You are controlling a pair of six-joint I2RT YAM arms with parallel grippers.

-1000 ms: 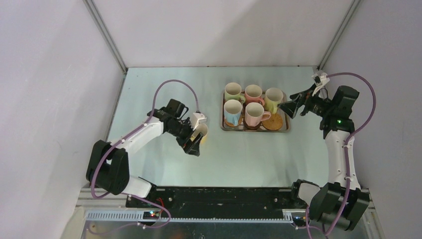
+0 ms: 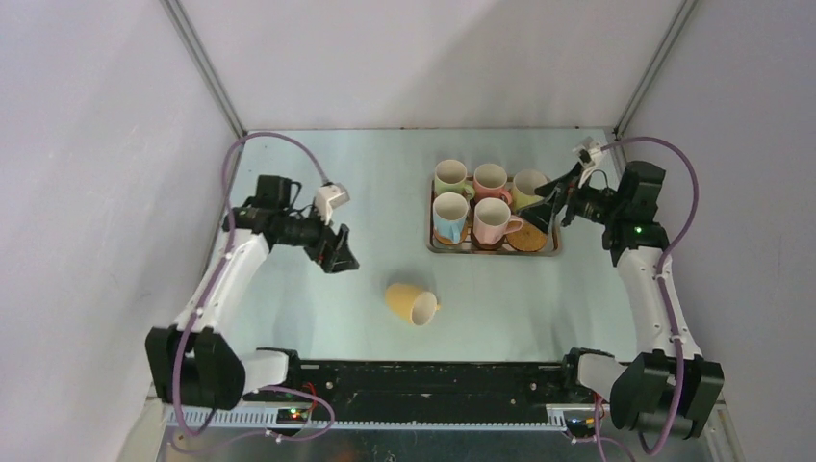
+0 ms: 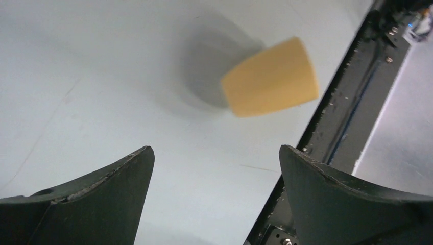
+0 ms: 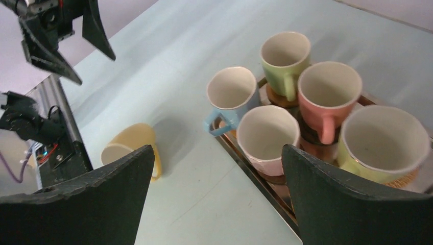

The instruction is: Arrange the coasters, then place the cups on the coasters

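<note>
A yellow-orange cup (image 2: pixel 409 303) is tipped on its side over the front middle of the table, its mouth toward the lower right; whether it rests fully on the surface I cannot tell. In the left wrist view the cup (image 3: pixel 271 79) is blurred, beyond the fingertips. My left gripper (image 2: pixel 339 258) is open and empty, apart from the cup on its right. A round brown coaster (image 2: pixel 526 239) sits bare in the tray's front right spot. My right gripper (image 2: pixel 550 214) hovers open above the tray's right side, nothing between its fingers. The cup (image 4: pixel 128 144) also shows in the right wrist view.
The metal tray (image 2: pixel 467 248) holds several upright cups on coasters: a blue one (image 2: pixel 449 214) and a pink one (image 2: pixel 491 221) in front, others behind. Table around the tipped cup is clear. A dark rail (image 2: pixel 433 377) runs along the table's front edge.
About a second ago the cup stood at the left gripper; now it is tipped over nearer the front, and that gripper has moved away left. The right gripper has shifted left over the tray.
</note>
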